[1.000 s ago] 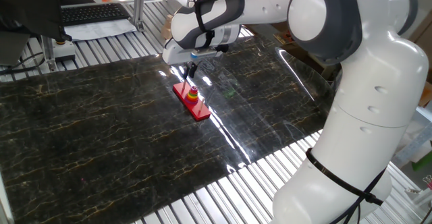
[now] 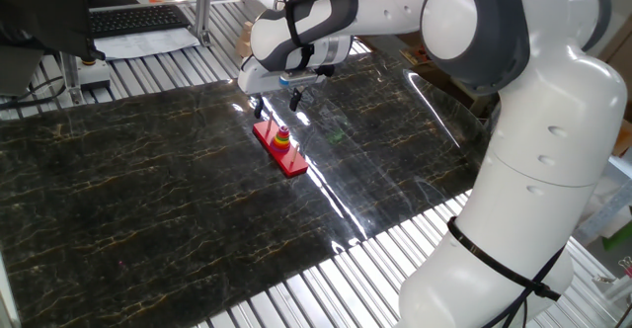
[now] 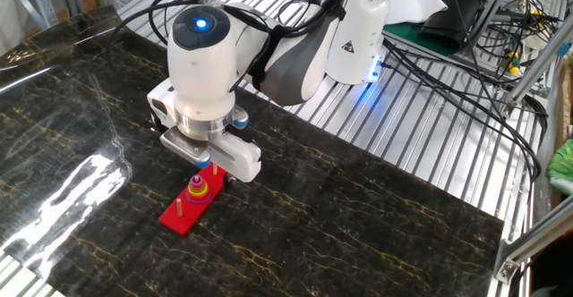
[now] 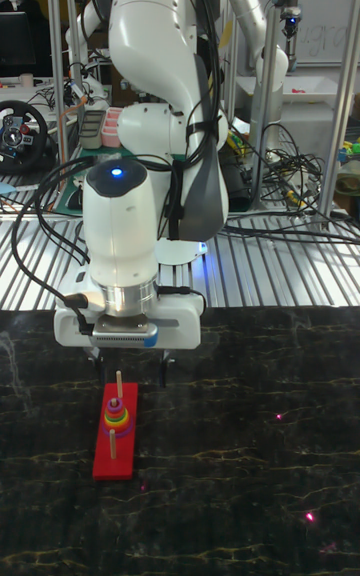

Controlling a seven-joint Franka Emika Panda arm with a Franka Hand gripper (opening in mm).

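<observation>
A red base (image 2: 295, 166) with upright pegs lies on the dark marble-patterned sheet. Its middle carries a cone of coloured rings (image 2: 281, 141), purple, yellow and red among them, wider at the bottom. Bare wooden pegs stand toward either end, the near one (image 4: 113, 444) plain in exterior view 3. My gripper (image 2: 277, 105) hangs over the far end of the base, its dark fingers (image 2: 295, 101) spread wide with nothing visible between them. In exterior view 2 the hand (image 3: 235, 156) covers part of that end and mostly hides the fingers.
Around the base the dark sheet (image 2: 128, 200) is clear, with bright glare streaks beside it. A keyboard (image 2: 136, 20) sits at the back left in exterior view 1. Loose cables (image 3: 448, 96) run over the slatted metal table at the right in exterior view 2.
The fingers have opened: close together one second ago, wide apart now. The arm, red base and rings appear unmoved.
</observation>
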